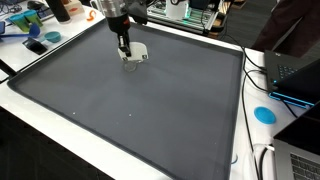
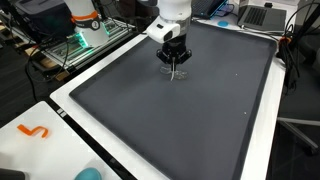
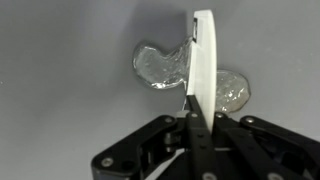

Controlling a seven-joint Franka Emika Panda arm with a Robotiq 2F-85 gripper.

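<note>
My gripper is shut, pointing down over the grey mat near its back edge. A narrow white strip (image 3: 204, 60) runs out from between the black finger mounts in the wrist view; I cannot tell whether it is part of the fingers or something thin between them. Beneath it lies a clear, shiny, curved object (image 3: 158, 68), its middle hidden by the strip and its other rounded end showing on the right. In exterior view 2 this see-through object (image 2: 180, 74) is faint, right by the fingertips. Whether they touch it is not clear.
Most of the grey mat (image 1: 150, 110) is bare. Laptops (image 1: 292, 75) and a blue disc (image 1: 265, 115) stand beyond its right side. Small items, among them a teal cup (image 1: 52, 37), sit past the back left. An orange object (image 2: 33, 131) lies on the white table.
</note>
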